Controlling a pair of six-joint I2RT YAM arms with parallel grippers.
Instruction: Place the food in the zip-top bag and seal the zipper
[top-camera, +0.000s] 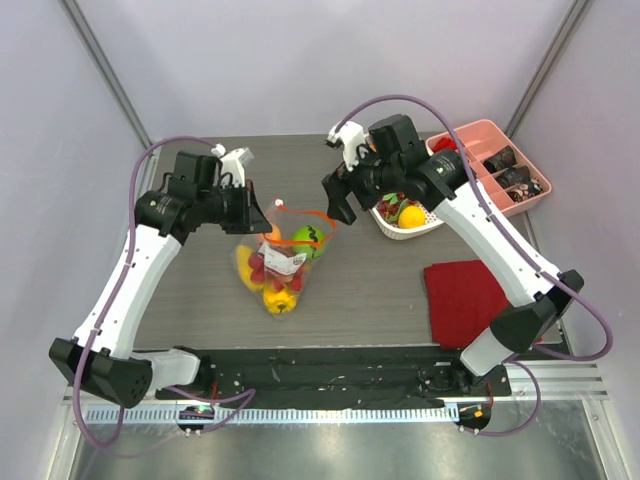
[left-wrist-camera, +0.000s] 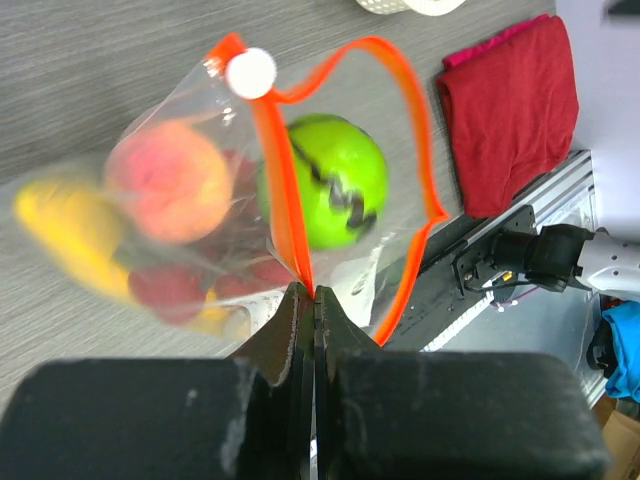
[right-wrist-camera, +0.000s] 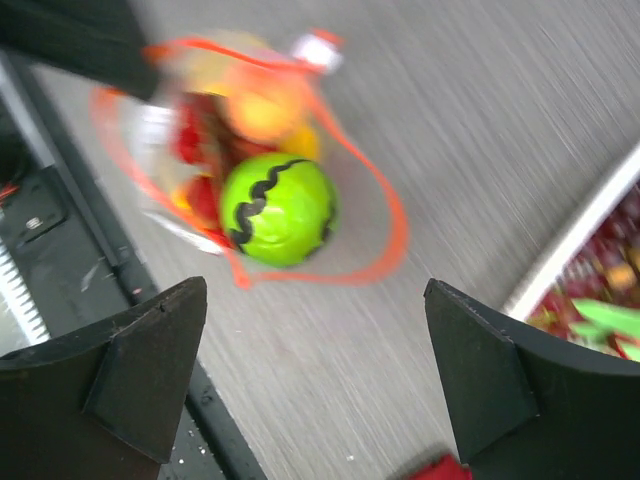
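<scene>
The clear zip bag (top-camera: 280, 280) with orange zipper stands mid-table, holding a green melon-like ball (left-wrist-camera: 330, 185), a peach (left-wrist-camera: 175, 180), red fruits and yellow peppers. My left gripper is shut on the bag's orange zipper edge (left-wrist-camera: 290, 240). My right gripper is open and empty, right of the bag's open mouth in the top view; the green ball (right-wrist-camera: 278, 208) shows inside the mouth in the right wrist view.
A white basket (top-camera: 400, 230) of fruit sits right of the bag, with a pink divided bin (top-camera: 520, 200) to the right of it and a folded red cloth (top-camera: 465, 300) at the front right. The left table area is clear.
</scene>
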